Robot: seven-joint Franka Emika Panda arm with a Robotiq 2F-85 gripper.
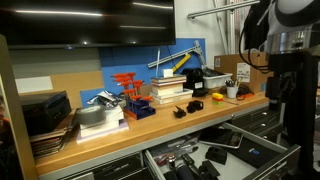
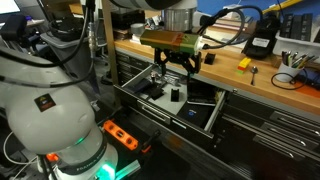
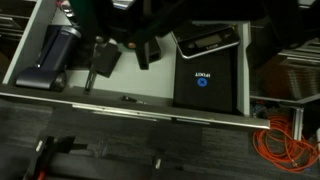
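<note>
Below the bench, a wide drawer point(image 3: 225, 119) is pulled out with several dark items in it. My gripper point(image 2: 176, 66) hangs open above this drawer, and nothing shows between its fingers. At the right of exterior view 1 the arm's white wrist point(image 1: 288, 42) is visible, with the gripper's dark body below it. In the wrist view, a black tablet-like case point(image 3: 205, 82) with a blue round mark lies at the drawer's right side. A flat device with a display point(image 3: 208, 41) sits just behind it. Dark gripper parts at the top hide some of the drawer's middle.
Along the wooden benchtop point(image 1: 150, 127) stand a red rack point(image 1: 130, 85), stacked books point(image 1: 168, 88), a small stack of coloured blocks and a pen cup point(image 1: 232, 91). An orange cable point(image 3: 285, 145) lies coiled on the floor beside the drawer.
</note>
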